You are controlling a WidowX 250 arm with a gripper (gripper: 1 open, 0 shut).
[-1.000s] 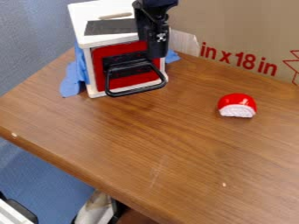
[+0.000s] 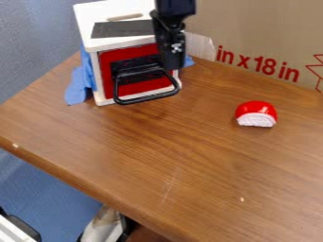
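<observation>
My dark gripper [image 2: 172,59] hangs at the top centre, at the right front of a white toy oven [image 2: 91,19] with a red front [image 2: 146,85] and a black bar handle [image 2: 143,98]. Its fingertips are beside the upper part of that red front; whether they are open or shut, or touch the oven, is unclear. A red object with a white ribbed edge [image 2: 256,112] lies on the wooden table at the right.
A blue cloth [image 2: 78,85] lies around and behind the oven. A cardboard panel [image 2: 265,43] stands at the back. The wooden table [image 2: 151,170] is clear in front and centre.
The gripper has shifted slightly to the right over the last second. The oven and the red object look unmoved.
</observation>
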